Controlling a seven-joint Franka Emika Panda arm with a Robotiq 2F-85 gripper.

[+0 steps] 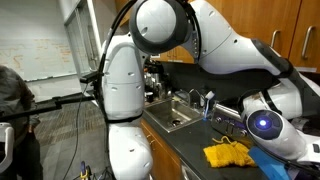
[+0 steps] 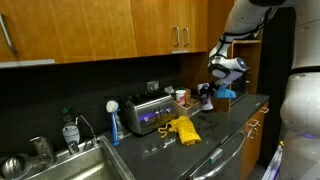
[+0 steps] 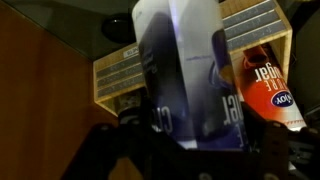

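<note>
In the wrist view a white and dark-blue printed container (image 3: 200, 75) fills the middle, large and close to the camera. My gripper stands open around its near end, with the dark fingers at either side; contact cannot be told. Behind the container on the right, a red printed packet (image 3: 270, 88) with a blue oval logo sits in a wooden rack (image 3: 118, 75). Exterior view 2 has my arm (image 2: 228, 70) reaching down at the far right end of the counter. The fingertips are too small to read there.
A crumpled yellow cloth (image 1: 228, 153) lies on the dark counter (image 2: 160, 155), near a metal toaster (image 2: 152, 108). The sink (image 1: 172, 113) is farther along. Wooden cabinets (image 2: 115, 30) hang above. Bare counter runs in front of the cloth.
</note>
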